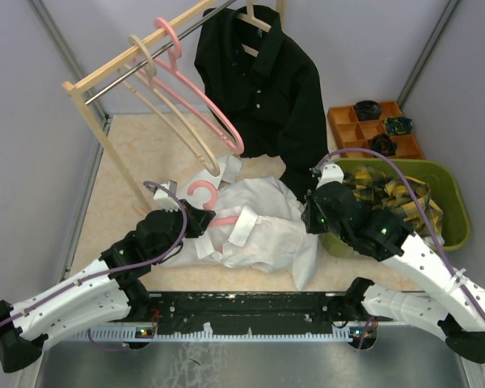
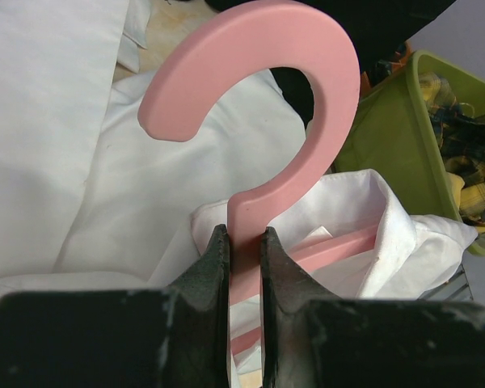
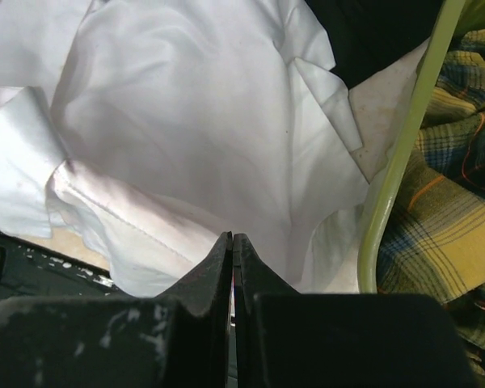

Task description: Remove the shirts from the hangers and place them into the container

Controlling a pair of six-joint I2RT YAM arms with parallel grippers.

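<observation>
The white shirt (image 1: 267,196) lies spread and creased on the table, with a pink hanger (image 1: 202,188) still partly inside it. My left gripper is shut on the hanger's neck just below the hook. One pink hanger arm (image 2: 339,249) runs under a fold of the shirt. Farther right, my right gripper points down over the shirt's right part with its fingertips together. A fold of the white cloth (image 3: 137,212) leads toward these tips. Whether thin cloth is pinched there cannot be made out.
A wooden rack (image 1: 109,75) stands at the back left, holding empty hangers and a black shirt (image 1: 263,89). Right beside my right gripper is a green bin (image 1: 457,206) with plaid clothing (image 3: 457,214). An orange compartment tray (image 1: 352,133) sits behind the bin.
</observation>
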